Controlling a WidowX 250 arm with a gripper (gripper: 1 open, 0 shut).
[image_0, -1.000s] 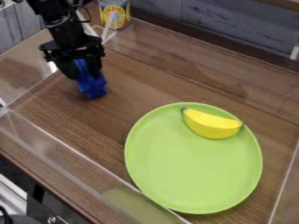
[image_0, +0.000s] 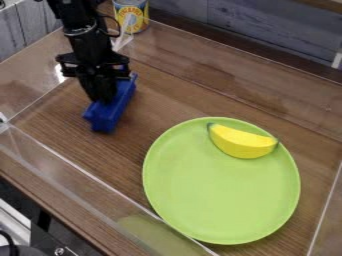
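A black robot gripper (image_0: 96, 82) reaches down from the top left over a blue block (image_0: 110, 112) lying on the wooden table. Its fingertips are at the upper part of the block; whether they close on it is hard to see. A green plate (image_0: 221, 204) fills the lower right, with a yellow toy banana (image_0: 242, 141) on its upper part.
A can (image_0: 131, 15) stands at the back, behind the arm. The wooden table (image_0: 214, 85) is clear between the block and the plate. The table's near edge runs along the lower left.
The gripper and the blue block have shifted toward the viewer, and the block now shows more of its length below the fingers. The plate and banana are unmoved.
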